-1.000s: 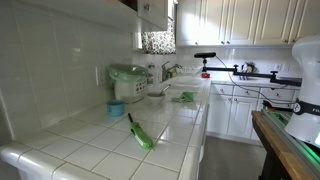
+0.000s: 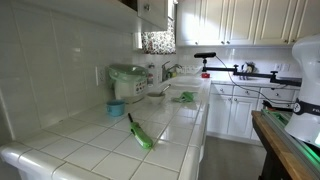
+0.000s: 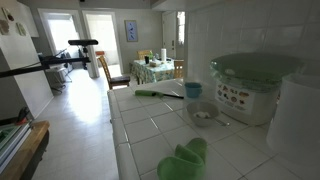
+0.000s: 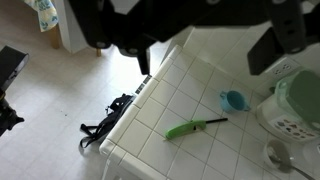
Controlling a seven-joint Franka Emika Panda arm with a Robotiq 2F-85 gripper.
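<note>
In the wrist view, the dark fingers of my gripper stand wide apart at the top, blurred, with nothing between them. My gripper is open, high above the tiled counter. Below it lies a green-handled tool (image 4: 185,129) with a thin black tip, on the white tiles. The same green tool (image 2: 140,134) rests near the counter's front edge in the first exterior view. Beyond it sits a small blue cup (image 2: 116,108), also seen as a blue cup (image 4: 234,102) beside the tool's tip. A green cloth (image 3: 184,161) lies crumpled on the counter.
A white bin with a green lid (image 2: 128,72) stands against the wall. Near it is a bowl (image 3: 203,113) with a spoon. The counter's front edge (image 4: 125,122) drops to the floor, where black straps (image 4: 97,133) show. Tiles around the green tool are clear.
</note>
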